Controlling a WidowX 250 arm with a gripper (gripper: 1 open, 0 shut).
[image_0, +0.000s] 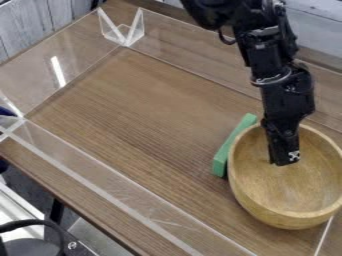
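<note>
My black gripper (285, 152) reaches down from the top right, its tip inside the rear part of a round wooden bowl (281, 200) at the lower right. It looks shut, and nothing clearly shows between its fingers, though the tip is small and dark. A green bar-shaped object (231, 142) lies on the table just left of the bowl, partly behind its rim.
The wooden table (134, 130) is mostly bare to the left. Clear tape-like strips run along its left and back parts. A small white angular piece (123, 28) is at the back left. Black cables lie at the lower left corner.
</note>
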